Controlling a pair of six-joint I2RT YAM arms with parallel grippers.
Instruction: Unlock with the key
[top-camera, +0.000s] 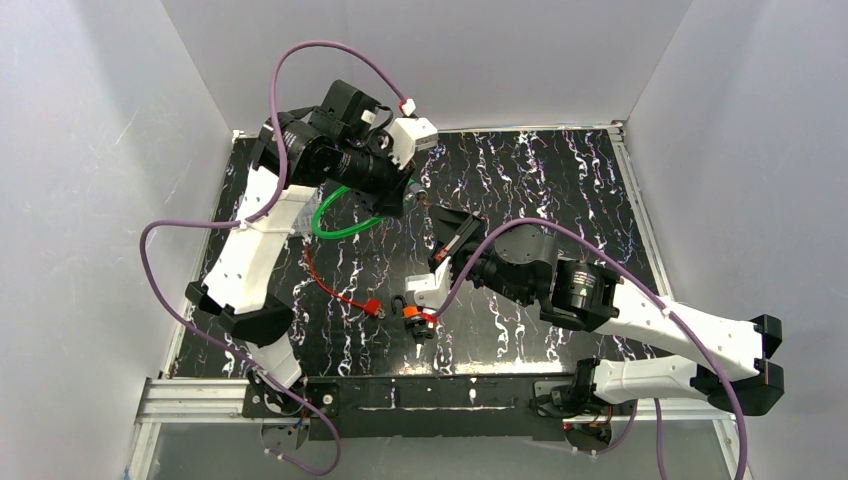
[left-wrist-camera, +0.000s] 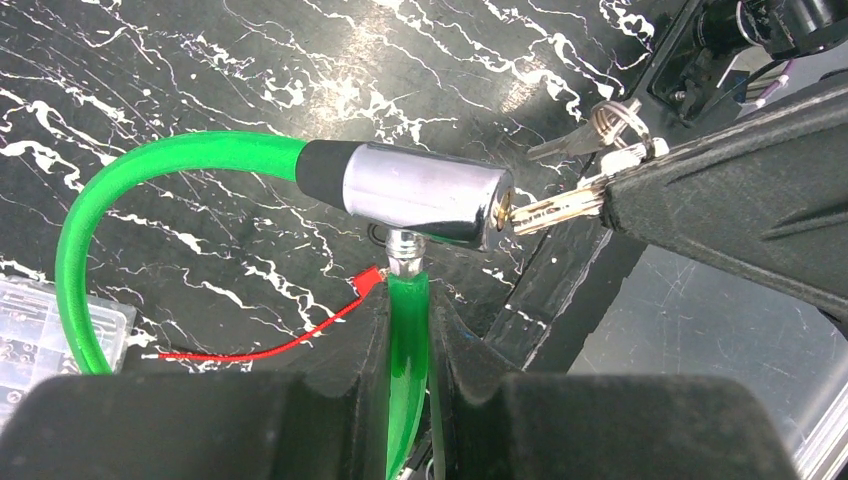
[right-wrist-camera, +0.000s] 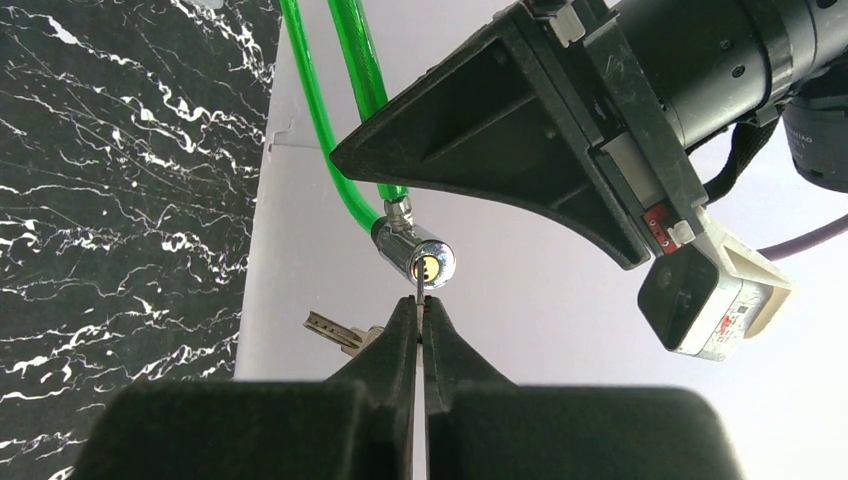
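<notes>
A green cable lock with a shiny silver cylinder (left-wrist-camera: 430, 195) is held by my left gripper, which is shut on the green cable end just below the cylinder's metal fitting. Between the fingertips of my right gripper is a thin metal key (right-wrist-camera: 421, 284), seen edge-on, with the fingers shut on it. The key blade (left-wrist-camera: 555, 210) points at the brass keyhole, its tip at the lock face in the left wrist view; whether it has entered cannot be told. A second key (right-wrist-camera: 335, 329) hangs on the ring beside the right fingertips.
On the dark marbled table (top-camera: 520, 180) lie a red cable (top-camera: 330, 290) and a small orange-and-black item (top-camera: 417, 322). A clear plastic box (left-wrist-camera: 50, 325) sits near the green loop. The table's far right is clear.
</notes>
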